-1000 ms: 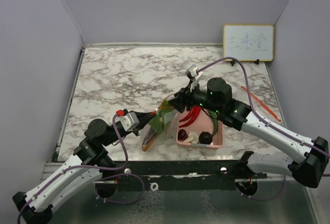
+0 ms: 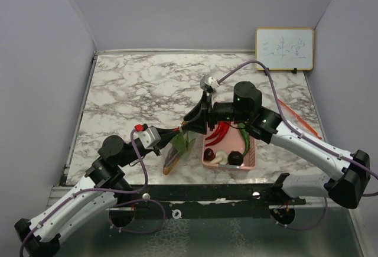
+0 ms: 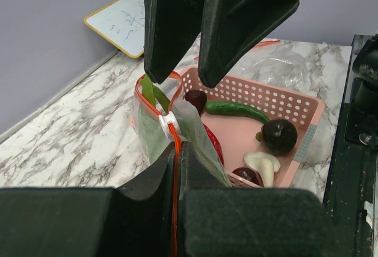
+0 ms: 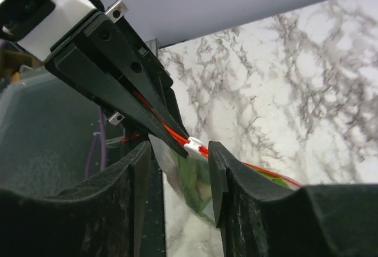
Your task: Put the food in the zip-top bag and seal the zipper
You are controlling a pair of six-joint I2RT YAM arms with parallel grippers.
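Note:
A clear zip bag (image 2: 180,150) with green leaves and a long item inside hangs at the table's front middle. My left gripper is shut on the bag's red zipper strip, beside the white slider (image 3: 168,121). The slider (image 4: 195,147) also shows in the right wrist view. My right gripper is part open just above the bag's opening, its fingertips near the slider; I cannot tell whether they touch it.
A pink basket (image 2: 209,162) right of the bag holds red chillies, a cucumber, dark round items and white mushrooms. An empty bag with red strip (image 2: 298,118) lies at the right. The left table is clear.
My right gripper has moved left and down toward the bag's zipper end and left gripper. The left arm has barely moved.

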